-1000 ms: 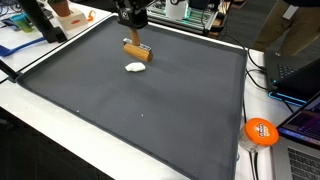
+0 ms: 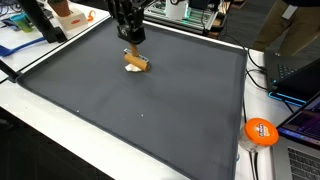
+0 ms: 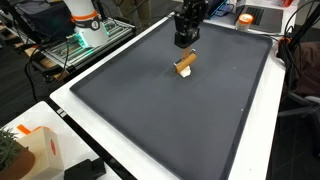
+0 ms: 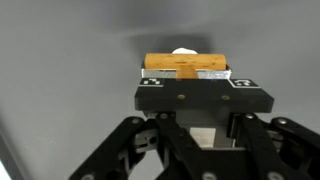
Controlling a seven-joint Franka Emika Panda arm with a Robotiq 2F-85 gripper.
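A wooden cylinder [image 2: 137,62] with a short stem hangs or rests just below my gripper [image 2: 133,43] near the back of the dark grey table. In the wrist view the cylinder [image 4: 185,61] lies crosswise ahead of the gripper, and its orange-brown stem [image 4: 187,72] runs back between the fingers, which are shut on it. A small white piece [image 2: 133,68] lies close against the cylinder, partly covered by it. In exterior view 2 this white piece [image 3: 185,72] shows just below the wood [image 3: 186,62]. Whether the two touch, I cannot tell.
The dark tabletop [image 3: 160,115] is otherwise clear. An orange-lidded round container [image 2: 260,133] stands off its edge, near a laptop [image 2: 297,158]. Cables and dark equipment lie along the outer side. Bowls and coloured items sit at the far left.
The gripper and wooden piece have moved toward the front in exterior view 1. The cylinder, behind the white piece about a second ago, now partly covers it.
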